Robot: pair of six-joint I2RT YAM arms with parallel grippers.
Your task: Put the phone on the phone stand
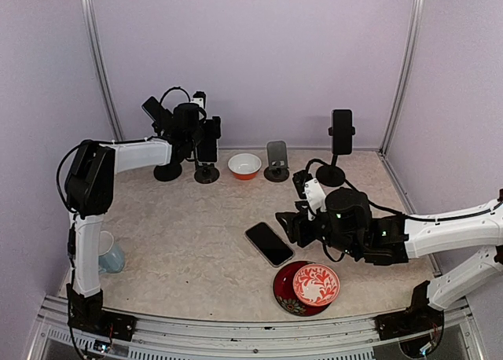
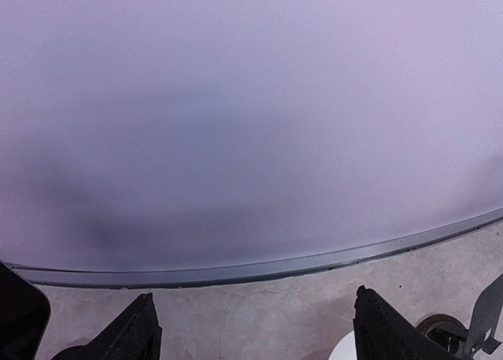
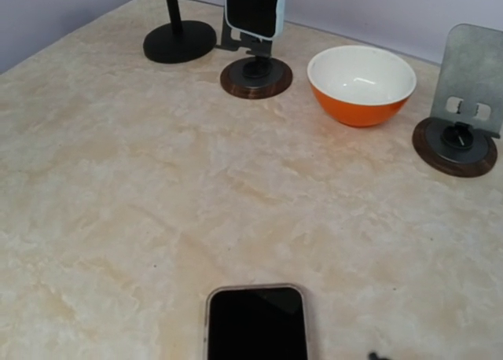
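A black phone (image 1: pixel 269 243) lies flat on the table, also at the bottom of the right wrist view (image 3: pixel 256 325). My right gripper (image 1: pixel 292 225) hangs just right of it; whether it is open or shut is unclear. My left gripper (image 1: pixel 206 126) is raised at the back left, over a stand holding a phone (image 3: pixel 253 6); whether it grips anything is hidden, and its wrist view shows only dark fingertips at the bottom. An empty metal phone stand (image 1: pixel 276 154) stands at the back middle (image 3: pixel 467 77).
An orange bowl (image 1: pixel 244 163) sits between the stands. A tall black stand (image 1: pixel 341 132) is at back right. A red plate with a patterned bowl (image 1: pixel 316 284) is at front right, a blue mug (image 1: pixel 110 258) at left. The table's middle is clear except for the black phone.
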